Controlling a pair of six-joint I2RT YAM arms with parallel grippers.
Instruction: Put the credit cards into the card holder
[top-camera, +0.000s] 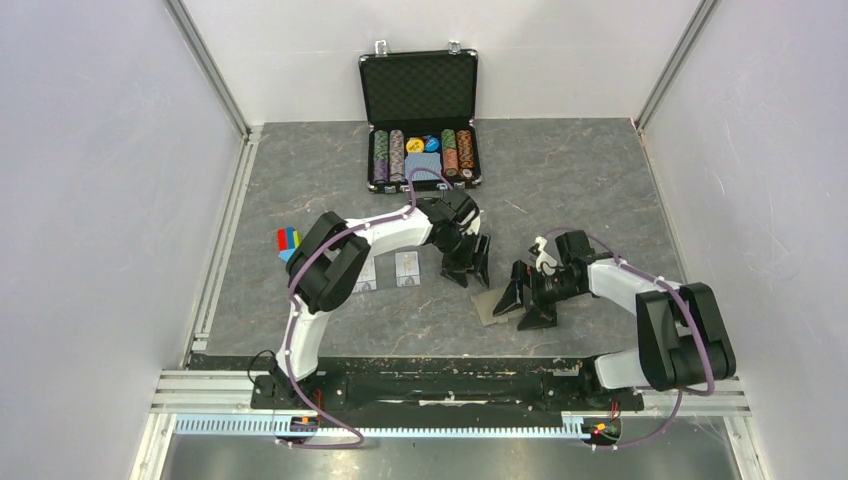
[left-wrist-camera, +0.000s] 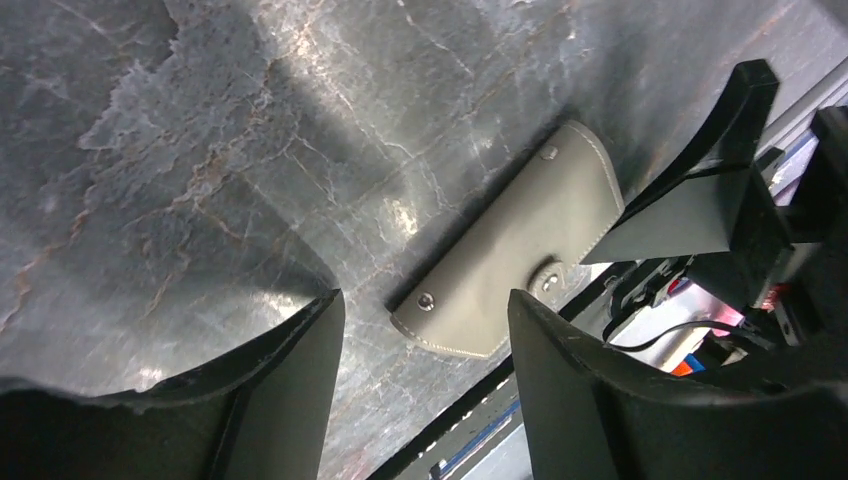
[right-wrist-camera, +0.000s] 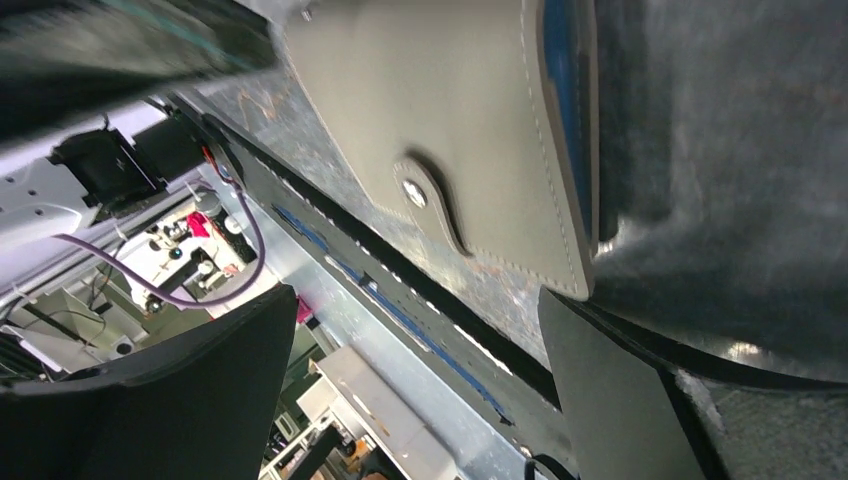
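Observation:
The grey leather card holder lies on the table with its strap and snap on top; in the right wrist view a blue edge shows along its side. My right gripper is open, low at the holder's right side. My left gripper hangs above and just left of the holder, fingers parted with nothing between them. Small coloured flat pieces, possibly the cards, lie at the far left, partly behind the left arm.
An open poker chip case stands at the back. Two pale items in clear trays lie left of centre, partly under the left arm. The back right of the table is clear.

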